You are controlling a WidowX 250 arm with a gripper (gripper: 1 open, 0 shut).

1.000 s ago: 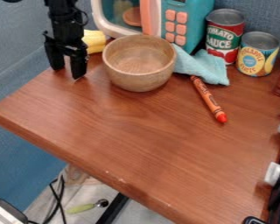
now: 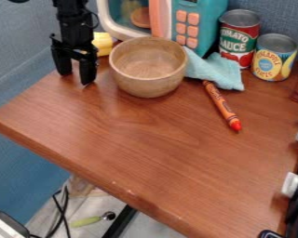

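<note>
My black gripper [image 2: 74, 67] is at the back left corner of the table, fingertips low by the tabletop, just left of a wooden bowl [image 2: 148, 76]. Nothing is between the fingers. A yellow object [image 2: 101, 43] lies behind the gripper. An orange crayon [image 2: 222, 106] lies right of the bowl on a light blue cloth's near side, the cloth [image 2: 214, 70] spreading behind it.
A teal toy microwave [image 2: 196, 23] stands at the back, with a tomato sauce can [image 2: 237, 42] and a second can [image 2: 274, 60]. A dark device [image 2: 294, 195] lines the right edge. The table's front [image 2: 152, 158] is clear.
The gripper has shifted very slightly at the back left. The other objects have not moved.
</note>
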